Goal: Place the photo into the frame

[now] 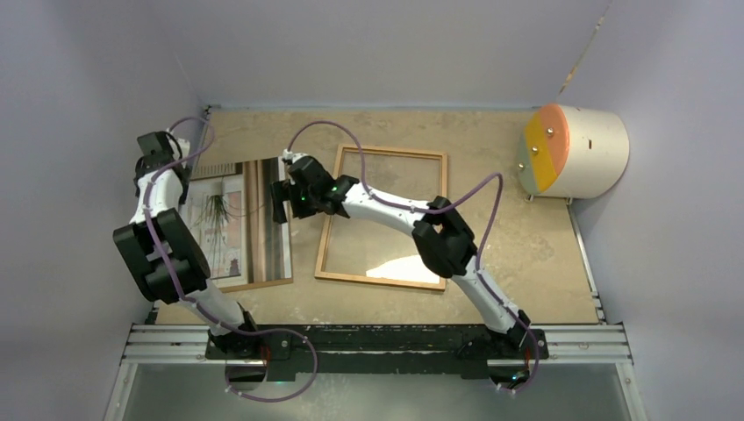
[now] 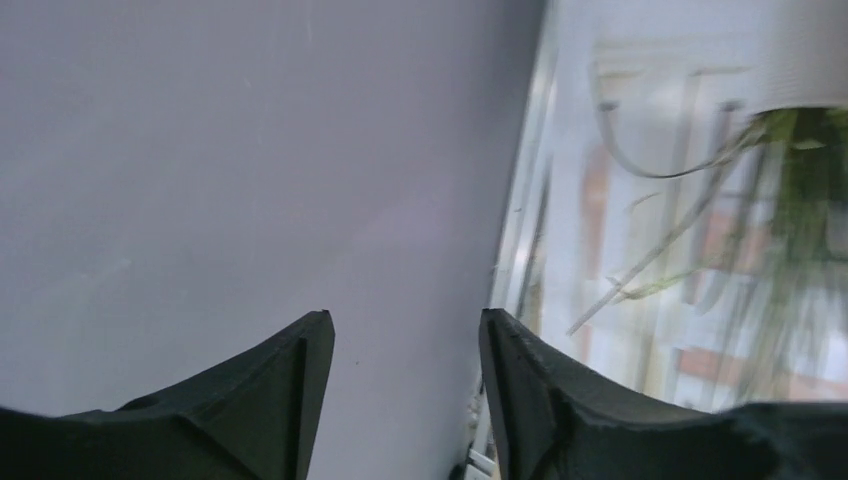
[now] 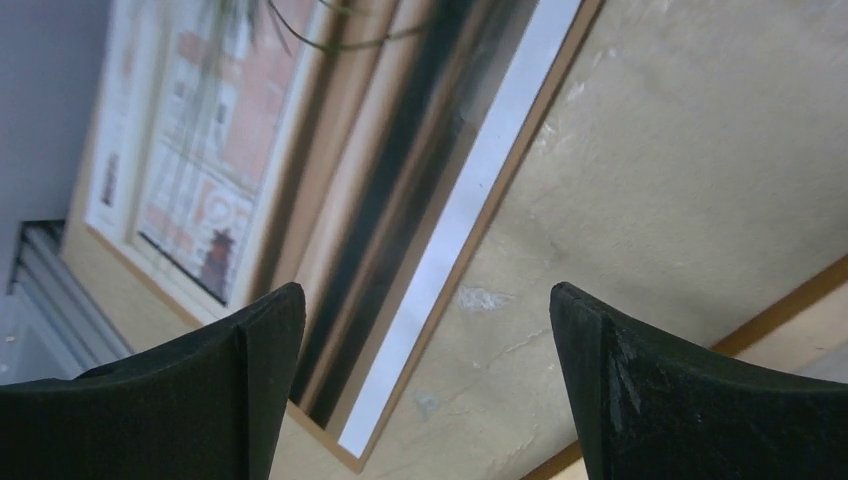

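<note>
The photo (image 1: pixel 228 228), a print of a plant with a striped band, lies at the left of the table, other sheets or a board apparently beneath it. The empty wooden frame with glass (image 1: pixel 443 219) lies at the centre. My left gripper is over the photo's left edge beside the wall, open, with nothing between its fingers. My right gripper hangs open above the photo's right edge, bare table visible between its fingers. The left wrist view is blurred.
A round cabinet with coloured drawers (image 1: pixel 579 149) stands at the right. Grey walls (image 1: pixel 105 105) bound the table closely on the left. Bare table shows at the back and far right.
</note>
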